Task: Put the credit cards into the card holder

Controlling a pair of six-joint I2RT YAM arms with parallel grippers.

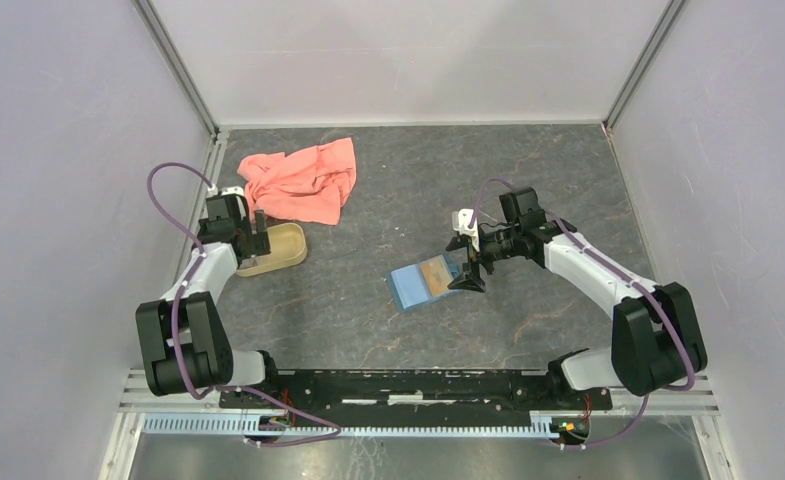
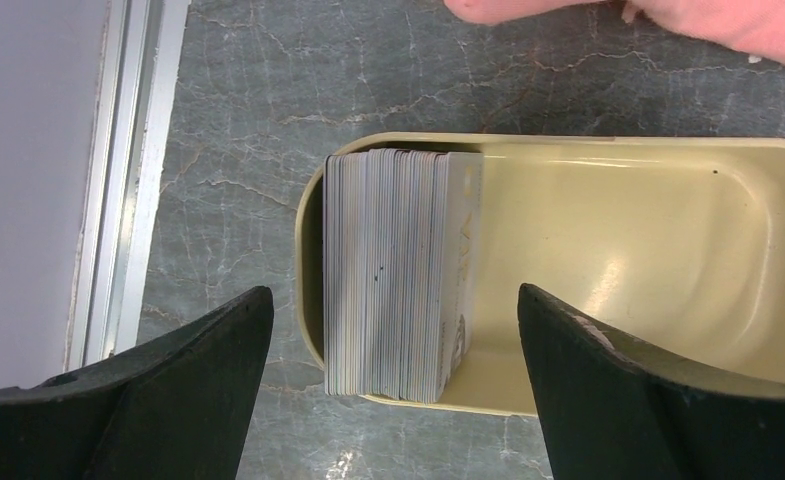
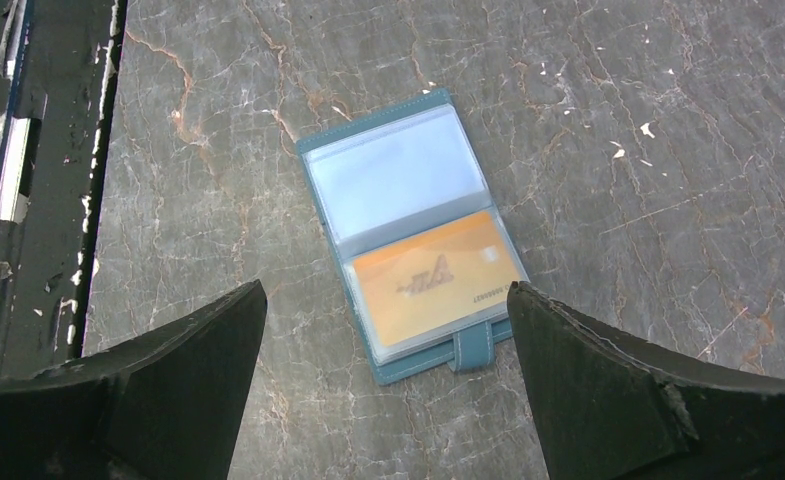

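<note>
A stack of cards (image 2: 383, 275) stands on edge in the left end of a beige oval tray (image 2: 628, 250). My left gripper hangs open over it, the cards between and below its fingers. In the middle of the table lies a blue card holder (image 3: 397, 175), also in the top view (image 1: 411, 287), opened flat, with an orange panel (image 3: 433, 279) under its clear sleeve. My right gripper is open above the holder, nothing between its fingers.
A crumpled pink cloth (image 1: 298, 180) lies behind the tray at the back left. The left wall and rail stand close beside the tray. The back middle and right of the table are bare, with walls around.
</note>
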